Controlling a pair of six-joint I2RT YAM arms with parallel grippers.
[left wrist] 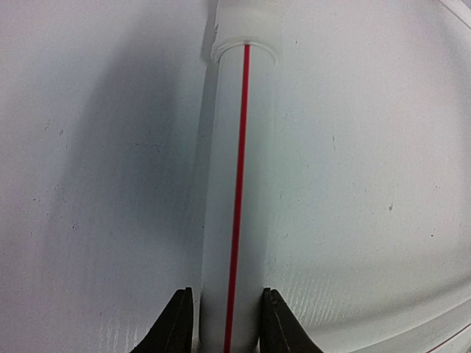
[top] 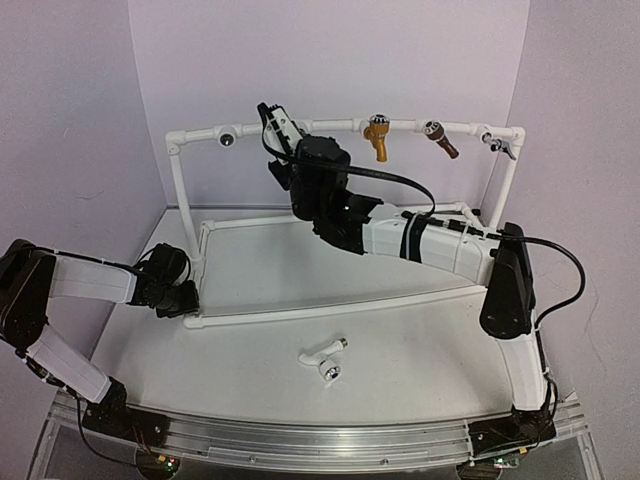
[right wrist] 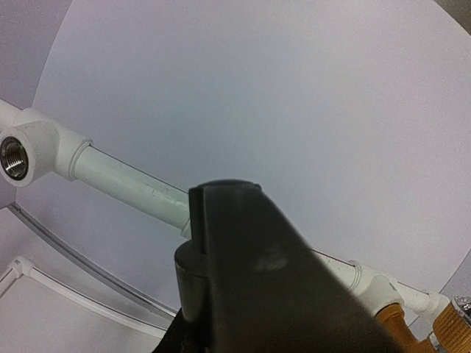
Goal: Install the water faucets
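Note:
In the top view my right gripper (top: 287, 168) is up at the rack's upper rail, by a tee left of the orange faucet (top: 378, 136). A large dark faucet-like piece (right wrist: 257, 272) fills the lower middle of the right wrist view and hides most of the fingers, so their opening does not show. My left gripper has its fingers close on both sides of a white pipe (left wrist: 221, 191) with a red line, at the rack's lower left corner. On the table in front lies a white faucet (top: 325, 362). An empty threaded tee (top: 227, 138) faces forward at the rail's left.
A brown faucet (top: 440, 139) and a chrome faucet (top: 498, 146) sit on the rail's right part. The right forearm (top: 430, 247) and its cable cross above the rack. Table room is clear around the white faucet.

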